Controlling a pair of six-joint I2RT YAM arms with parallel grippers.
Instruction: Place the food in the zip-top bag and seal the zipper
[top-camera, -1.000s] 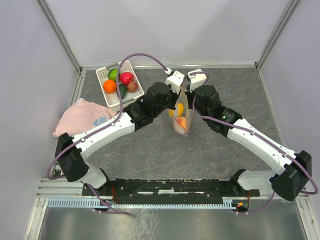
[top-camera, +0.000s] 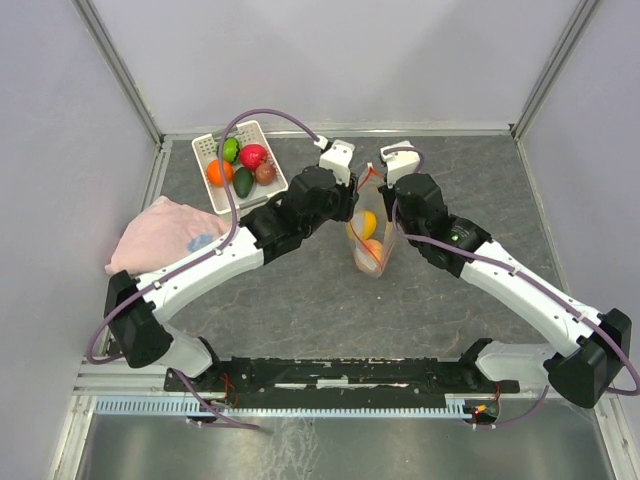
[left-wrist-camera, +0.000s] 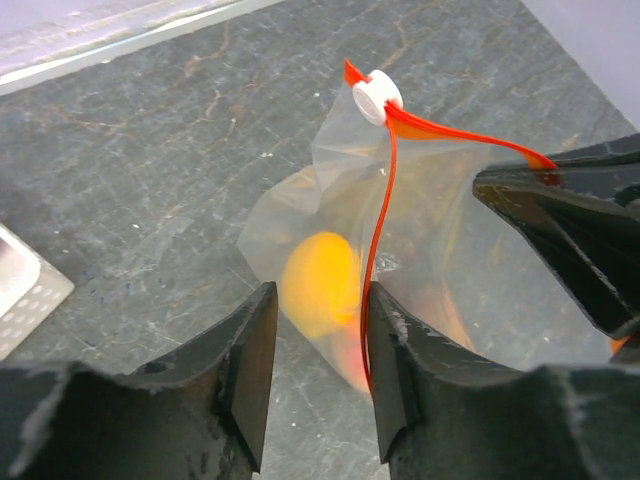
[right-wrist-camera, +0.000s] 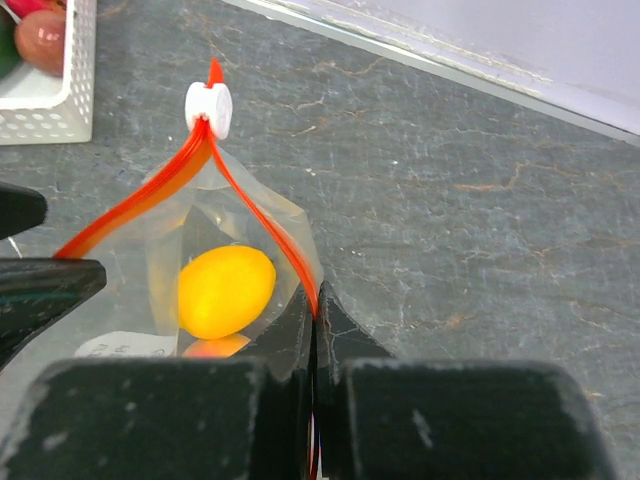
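A clear zip top bag (top-camera: 377, 273) with orange zip edges hangs upright between my grippers, its mouth spread. Inside lie a yellow fruit (right-wrist-camera: 226, 291) and an orange-pink fruit (top-camera: 373, 248). The white zip slider (left-wrist-camera: 377, 96) sits at the far end of the mouth, where both orange edges meet. In the right wrist view, my right gripper is pinched on one orange edge. My left gripper stands part open; the other orange edge runs against its right finger (left-wrist-camera: 385, 335), with a clear gap to the other finger.
A white basket (top-camera: 205, 153) holding several fruits and vegetables stands at the back left. Below it lies a pink cloth-like item (top-camera: 155, 238) with a blue patch. The grey tabletop (top-camera: 480, 190) is bare to the right and in front.
My left gripper has shifted slightly left and turned a little. The right one has moved a little to the right, so the two are farther apart. The bag has shifted slightly right.
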